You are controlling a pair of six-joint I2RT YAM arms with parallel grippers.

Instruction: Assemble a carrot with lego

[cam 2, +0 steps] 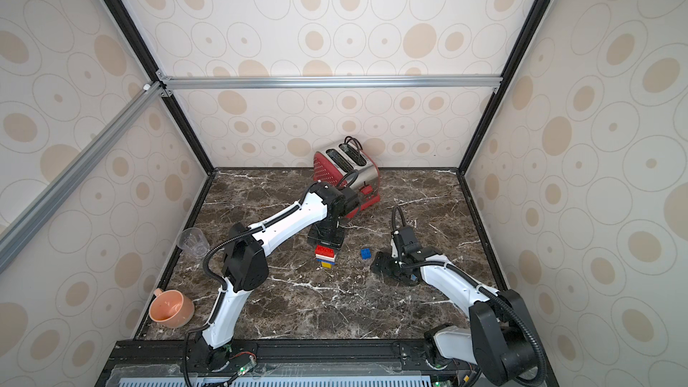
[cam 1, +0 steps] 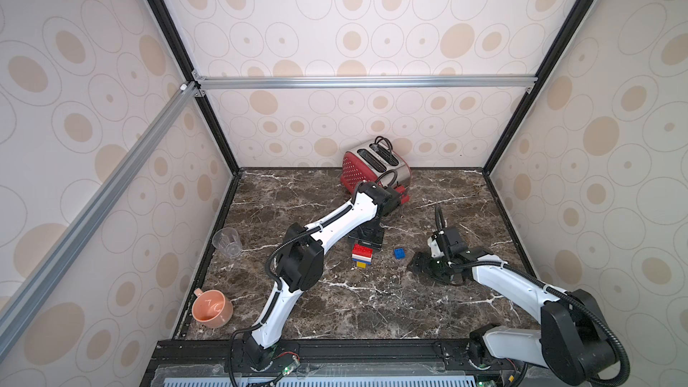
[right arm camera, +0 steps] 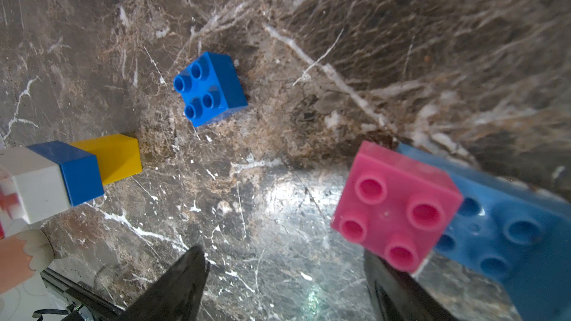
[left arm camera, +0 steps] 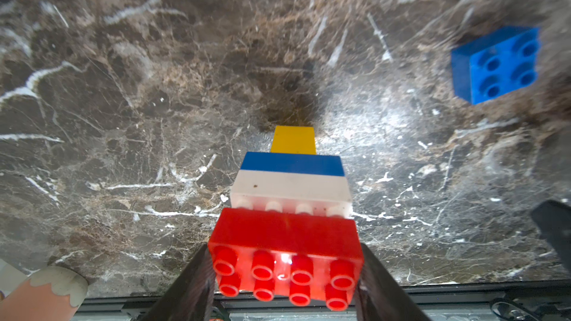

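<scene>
In the left wrist view, a red brick (left arm camera: 285, 237) is just above a stack of a white brick (left arm camera: 291, 189), a blue brick (left arm camera: 292, 164) and a small yellow brick (left arm camera: 293, 140). My left gripper is shut on the red brick. A loose blue brick (right arm camera: 211, 90) lies on the table, studs visible, between the stack and my right gripper. That gripper stands open and nothing sits between its fingers. Beside its right finger are a pink brick (right arm camera: 395, 205) and a larger light-blue piece (right arm camera: 511, 231), partly out of frame.
A red and silver toaster (cam 1: 376, 165) stands at the back, close behind my left arm. On the left are a clear cup (cam 1: 227, 242) and a pink mug (cam 1: 212, 308). The front middle of the marbled table (cam 1: 380, 308) is bare.
</scene>
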